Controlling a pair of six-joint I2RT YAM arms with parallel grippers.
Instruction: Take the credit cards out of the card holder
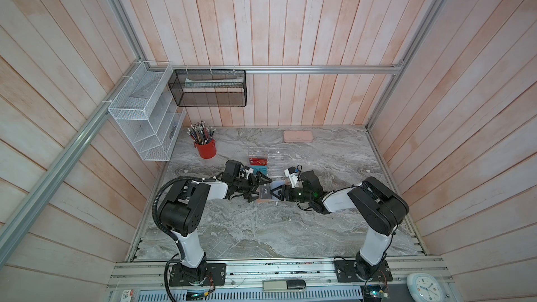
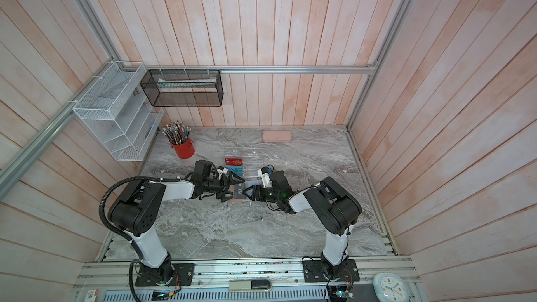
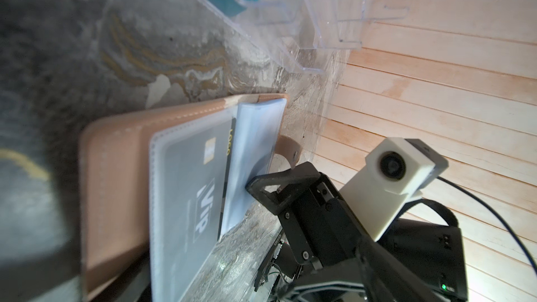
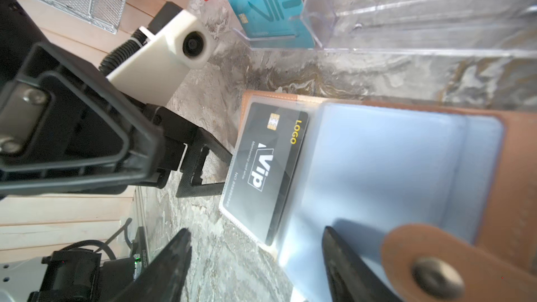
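Observation:
The brown card holder (image 4: 511, 190) lies spread open on the table. A dark grey VIP card (image 4: 263, 167) sits in a clear sleeve on its left side, and a pale blue sleeve (image 4: 386, 162) lies to the right with no card visible in it. My left gripper (image 1: 260, 185) stands open at the holder's left edge, one finger (image 4: 204, 165) by the grey card's sleeve. My right gripper is part open over the sleeves, with no card between its fingers. In the left wrist view, the grey card's sleeve (image 3: 184, 190) is raised off the brown cover.
Behind the holder, a clear rack (image 4: 324, 16) holds a blue VIP card (image 4: 268, 5) and a red card (image 1: 258, 161). A red pencil bucket (image 1: 206, 150) stands back left, and a pink case (image 1: 298, 136) back right. The table's front is clear.

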